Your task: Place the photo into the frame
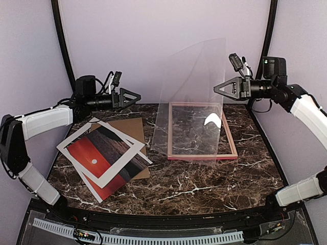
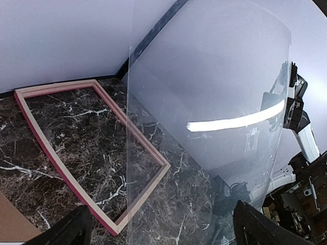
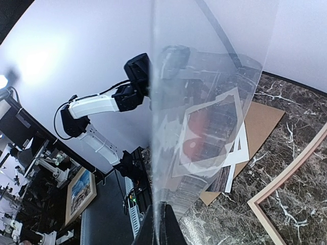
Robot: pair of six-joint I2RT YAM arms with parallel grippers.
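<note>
My right gripper (image 1: 223, 88) is shut on the edge of a clear sheet (image 1: 189, 87), which hangs upright over the pink wooden frame (image 1: 228, 133). In the right wrist view the sheet (image 3: 204, 87) rises from between the fingertips. My left gripper (image 1: 132, 97) stands open in the air left of the sheet, with nothing between its fingers. A photo of a red sunset (image 1: 84, 155) lies at the left, with a white mat (image 1: 106, 180) on it.
A brown backing board (image 1: 136, 127) lies under the photo. The marble tabletop (image 1: 194, 186) is clear at the front centre and right.
</note>
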